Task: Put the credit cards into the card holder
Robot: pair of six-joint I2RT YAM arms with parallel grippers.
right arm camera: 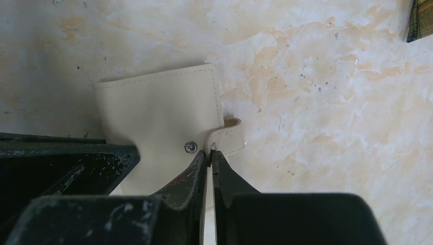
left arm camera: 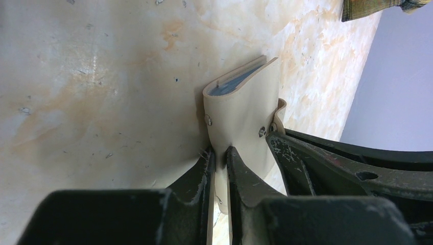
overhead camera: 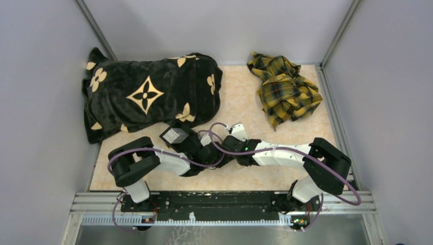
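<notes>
The beige card holder is folded on the table, its snap side up in the right wrist view. Its upper end gapes slightly in the left wrist view, showing bluish, clear sleeves (left arm camera: 235, 86) inside. My left gripper is shut on the holder's folded spine edge. On the opposite side, my right gripper is shut at the curled strap (right arm camera: 228, 138), just right of the metal snap (right arm camera: 190, 147); whether the strap is pinched is unclear. No loose credit card can be made out. From above, the arms largely hide the holder.
Behind the left arm lies a black box (overhead camera: 190, 147) with a pale grey item (overhead camera: 175, 136) in it. A dark patterned blanket (overhead camera: 153, 92) fills the back left, and a yellow plaid cloth (overhead camera: 288, 92) the back right. Bare table shows between them.
</notes>
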